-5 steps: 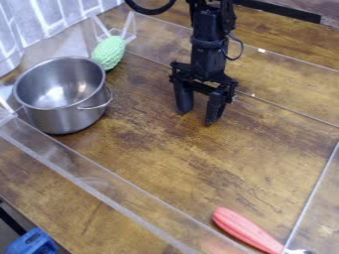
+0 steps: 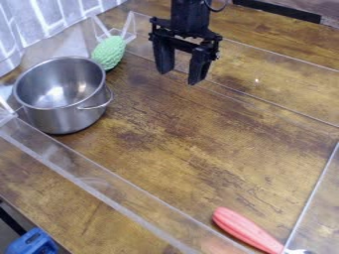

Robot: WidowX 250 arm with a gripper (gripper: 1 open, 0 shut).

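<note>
My black gripper [image 2: 183, 52] is raised over the back of the wooden table [image 2: 199, 139], at the top centre of the view, its fingers pointing down. Its fingers look apart, with no object visible between them. It is to the right of a pale green textured object [image 2: 109, 52] and up and right of a steel pot [image 2: 56, 91].
A red-handled item [image 2: 245, 228] lies at the bottom right. A blue object [image 2: 35, 244] sits at the bottom left corner. The middle and right of the table are otherwise clear.
My gripper has moved up and back, away from the middle of the table toward the top of the view. The objects around it look unmoved.
</note>
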